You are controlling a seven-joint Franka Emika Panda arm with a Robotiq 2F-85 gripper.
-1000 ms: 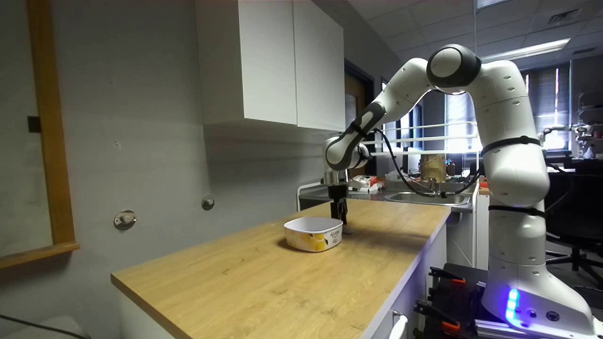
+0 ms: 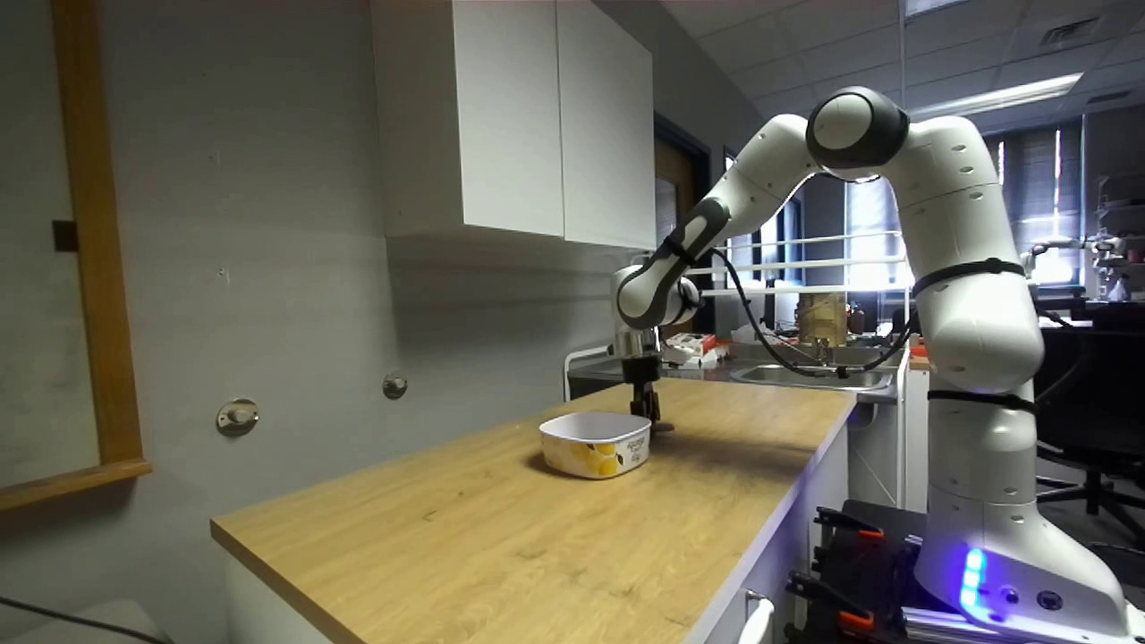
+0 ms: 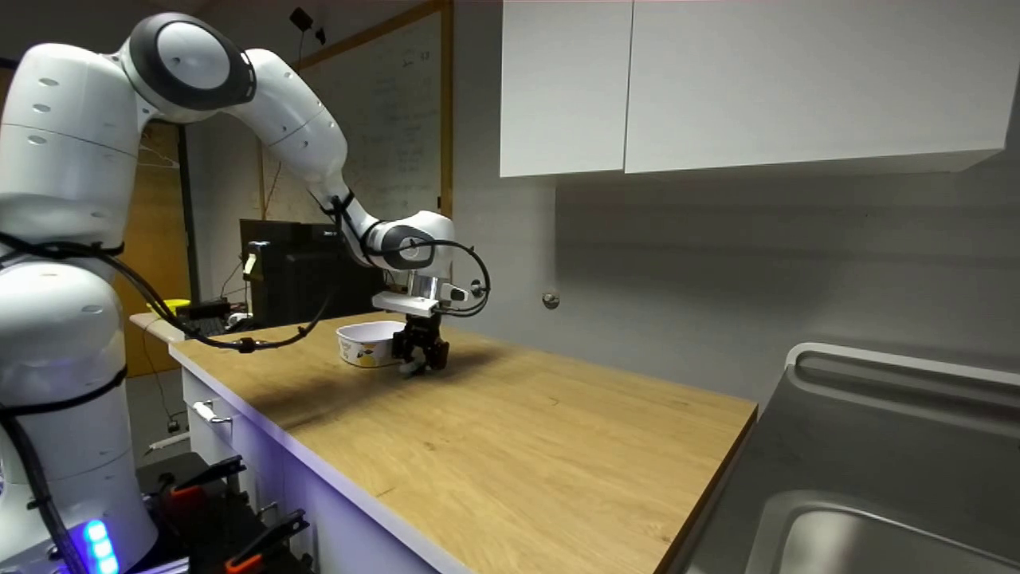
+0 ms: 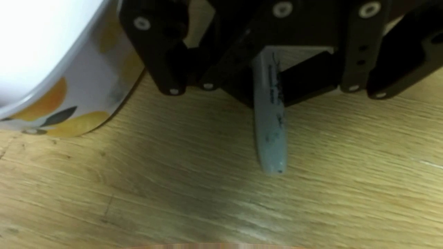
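A grey-white marker with dark print extends from between the black fingers in the wrist view. My gripper straddles it, with a finger close on each side; whether both press on it cannot be told. The marker's upper end is hidden by the gripper. A white bowl with a lemon pattern stands beside the gripper, at the left of the wrist view. In exterior view 1, my gripper is low over the counter just behind the bowl; in exterior view 2 the bowl is left of it.
The wooden counter is clear around the bowl and gripper. A wall cabinet hangs above the back of it. The metal sink unit adjoins one end of the counter.
The arm has shifted very slightly, and the fingertip area looks a little different beside the bowl. The bowl has stayed in place.
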